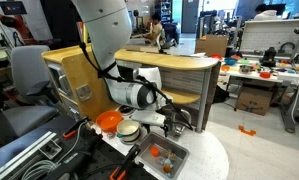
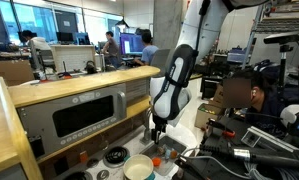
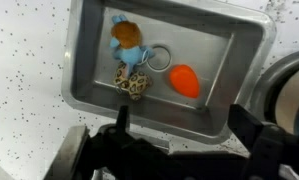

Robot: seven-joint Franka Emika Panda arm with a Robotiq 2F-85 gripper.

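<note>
A grey tray [image 3: 169, 118] fills most of the wrist view, with small toys on its floor. Toward the top left of it lies a blue and orange-brown toy [image 3: 130, 45]. Just below is a yellow-brown spotted toy [image 3: 132, 83], and a thin ring [image 3: 159, 57] lies close by. A smooth orange-red piece [image 3: 184, 80] rests alone toward the right. My gripper is open above the tray's near side, its dark fingers wide apart with nothing between them. From outside, the tray [image 1: 179, 163] stands in front of the arm.
An orange bowl [image 1: 110, 121] and a pale pot [image 1: 128, 130] stand left of the tray. A dark round pan [image 3: 289, 92] borders it on the right in the wrist view. White tabletop [image 1: 211, 155] lies clear to the right. A wooden cabinet stands behind.
</note>
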